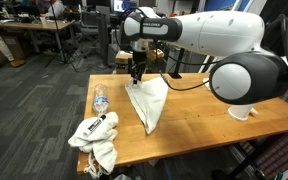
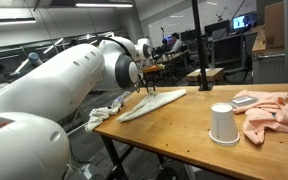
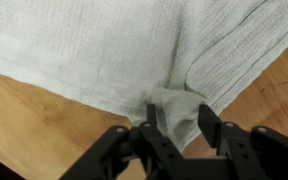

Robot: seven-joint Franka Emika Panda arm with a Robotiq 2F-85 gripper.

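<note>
A white cloth (image 1: 147, 98) lies spread and creased on the wooden table; in the second exterior view the cloth (image 2: 152, 104) lies beyond the cup. My gripper (image 1: 137, 77) is low over the cloth's far-left end. In the wrist view, the gripper has its dark fingers apart, on either side of a raised fold of the cloth (image 3: 124, 50). That fold stands up between the fingertips; whether they touch it is hard to tell.
A clear bottle (image 1: 100, 98) lies on its side at the table's left edge. Another white cloth (image 1: 97, 140) with a dark marker-like item hangs over the near-left corner. A white cup (image 2: 223, 124) and pink cloth (image 2: 269, 115) are on the other side. The front middle of the table (image 1: 189, 130) is bare.
</note>
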